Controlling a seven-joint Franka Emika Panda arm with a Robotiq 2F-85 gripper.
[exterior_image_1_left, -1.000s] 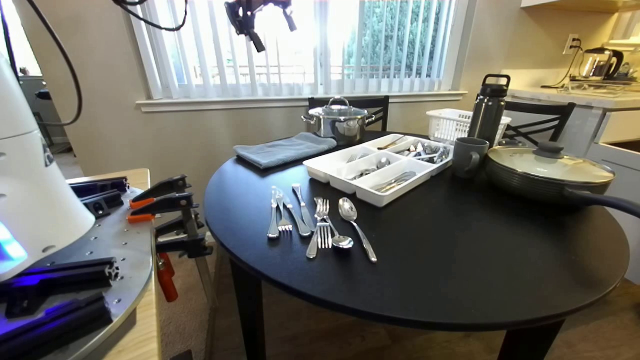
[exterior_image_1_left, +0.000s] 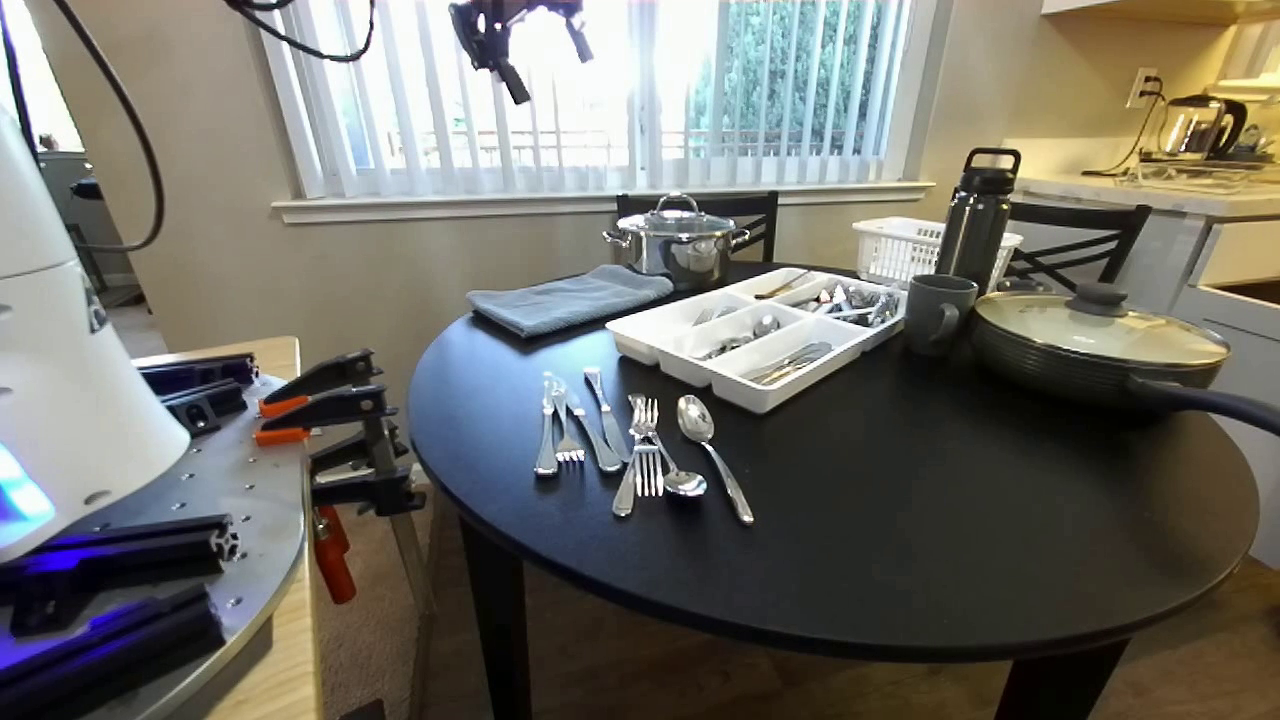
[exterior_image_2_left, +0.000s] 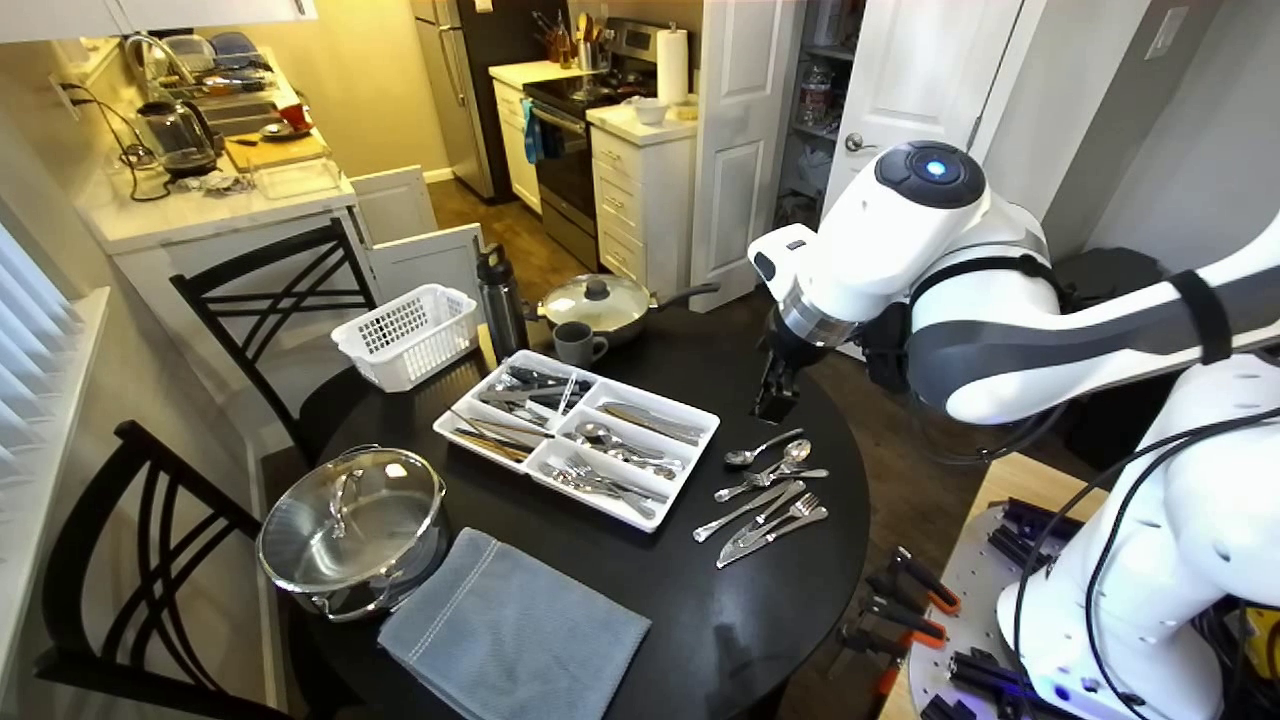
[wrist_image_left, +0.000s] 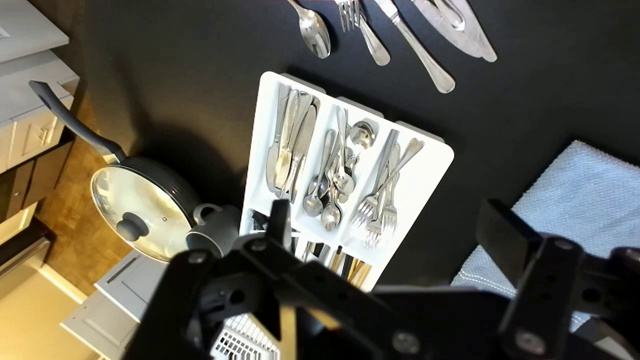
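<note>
High above the table, my gripper (exterior_image_1_left: 548, 66) stands open, its two fingers well apart and nothing between them; the wrist view shows a wide gap too. Below lies a white divided tray (wrist_image_left: 420, 180) holding sorted knives (wrist_image_left: 294, 138), spoons (wrist_image_left: 331, 180) and forks (wrist_image_left: 384, 198). Outside the tray, loose cutlery rests on the black table: a spoon (exterior_image_1_left: 716, 454) on its own, a fork (exterior_image_1_left: 648, 450) overlapping a second fork and another spoon (exterior_image_1_left: 684, 484), and a cluster of knives (exterior_image_1_left: 606, 414) with a fork (exterior_image_1_left: 569, 446) at the left.
A folded blue-grey towel (exterior_image_2_left: 516, 636) and a lidded steel pot (exterior_image_2_left: 350, 528) sit to one side of the tray. On its other side are a grey mug (exterior_image_2_left: 579, 344), a dark bottle (exterior_image_2_left: 500, 300), a lidded pan (exterior_image_2_left: 596, 306) and a white basket (exterior_image_2_left: 408, 336). The table's front right is clear.
</note>
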